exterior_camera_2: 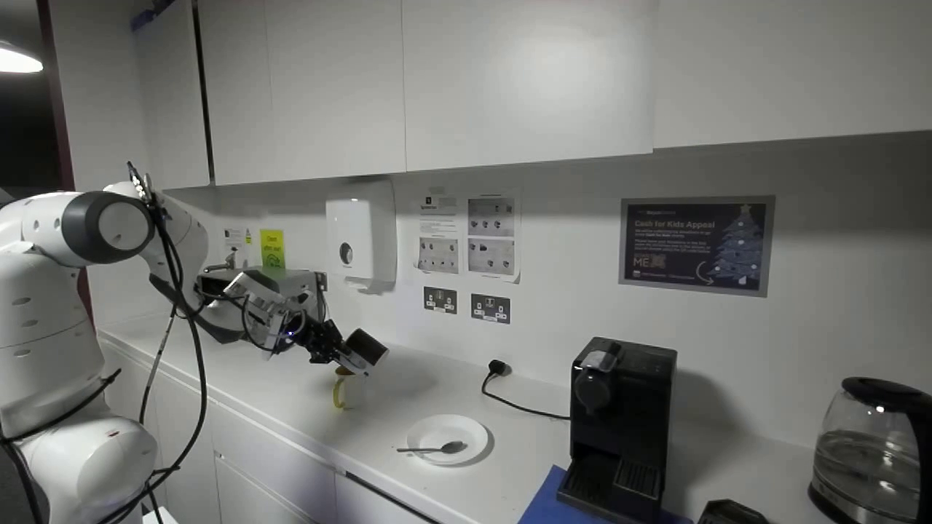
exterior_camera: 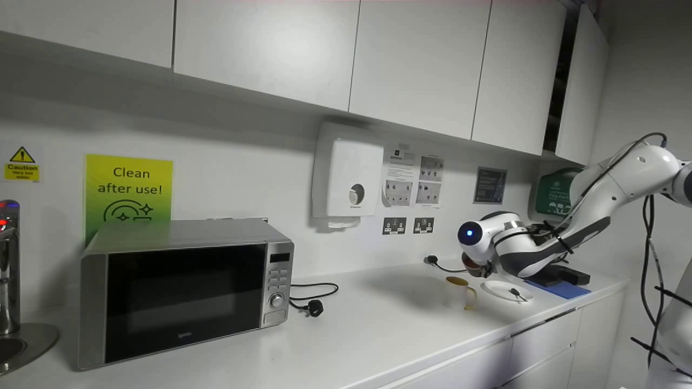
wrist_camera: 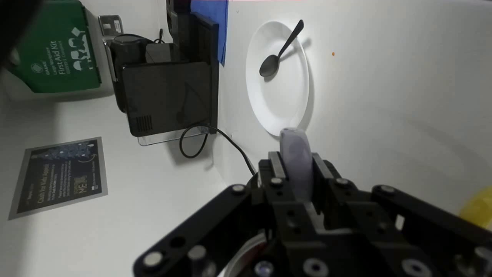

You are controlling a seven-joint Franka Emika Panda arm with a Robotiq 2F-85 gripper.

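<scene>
My gripper is shut on the pale handle (wrist_camera: 296,152) of a mug. That dark mug (exterior_camera_2: 366,346) hangs tilted above the counter in exterior view 2. In exterior view 1 the held mug (exterior_camera: 473,263) is partly covered by the wrist. Below and close to it, a white mug (exterior_camera: 457,295) with a yellow inside and yellow handle stands upright on the counter. Only a yellow piece of this standing mug (wrist_camera: 479,207) shows at the right edge of the wrist view. Whether anything is inside either mug, I cannot tell.
A white plate (exterior_camera_2: 421,434) with a spoon (exterior_camera_2: 452,447) lies beside the standing mug. Past it are a black coffee machine (exterior_camera_2: 622,410) on a blue mat (exterior_camera_2: 543,505) and a glass kettle (exterior_camera_2: 861,471). A microwave (exterior_camera: 185,298) stands farther along; counter between is largely clear.
</scene>
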